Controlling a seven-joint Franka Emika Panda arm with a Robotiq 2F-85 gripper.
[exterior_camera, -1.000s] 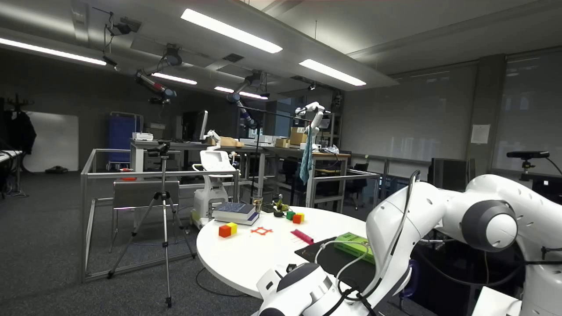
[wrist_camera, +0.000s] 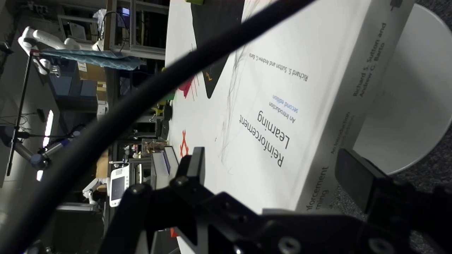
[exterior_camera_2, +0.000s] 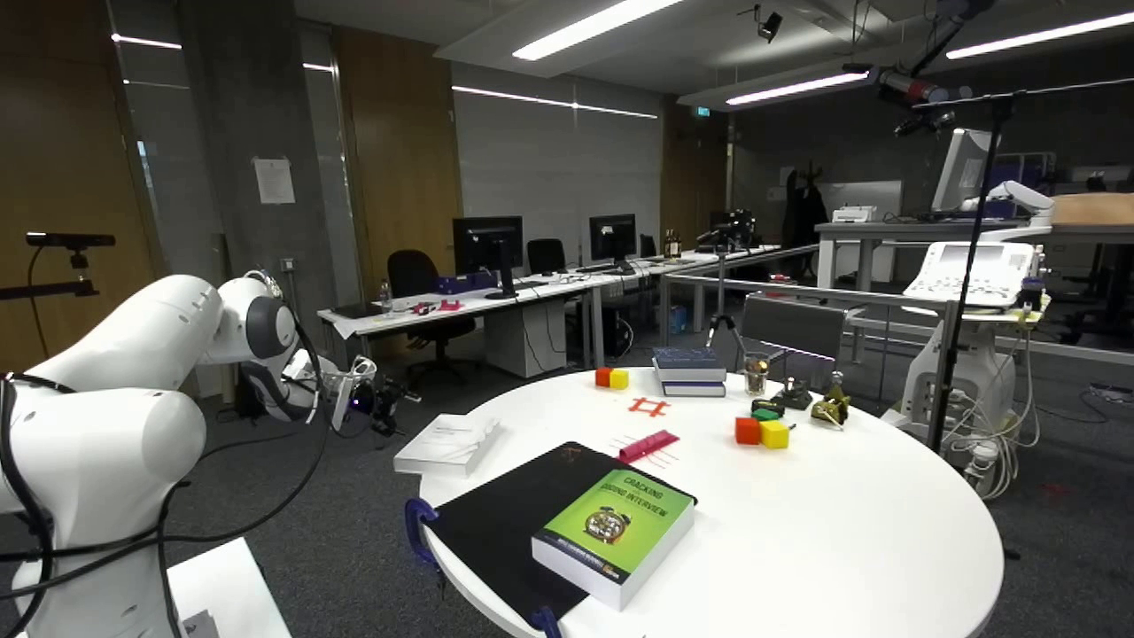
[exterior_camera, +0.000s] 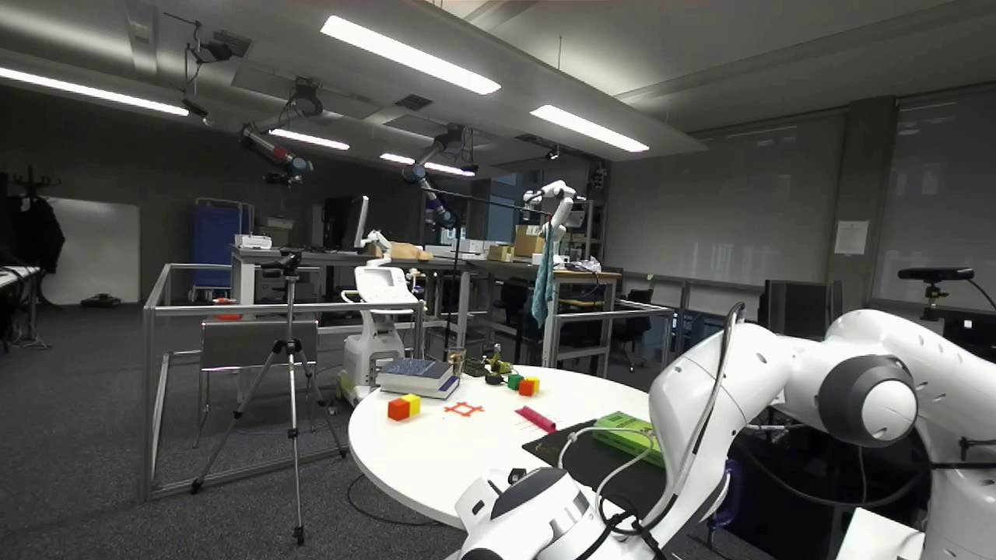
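A white book titled Reinforcement Learning (wrist_camera: 271, 106) fills the middle of the wrist view, cover and spine showing. In exterior view 2 the same book (exterior_camera_2: 446, 445) lies at the table's near left edge, partly beyond it. My gripper is open, one dark finger (wrist_camera: 196, 165) seen against the cover side and the other finger (wrist_camera: 354, 182) by the spine. Contact with the book cannot be told. From exterior view 2, the gripper (exterior_camera_2: 391, 406) appears just off the table edge, left of the book. Exterior view 1 hides the fingertips and this book.
On the round white table (exterior_camera_2: 850, 532) are a green book (exterior_camera_2: 617, 521) on a black mat (exterior_camera_2: 500, 532), a pink roll (exterior_camera_2: 648, 446), coloured cubes (exterior_camera_2: 761, 431) and stacked blue books (exterior_camera_2: 688, 367). A black cable (wrist_camera: 140, 97) crosses the wrist view. The table's right side is clear.
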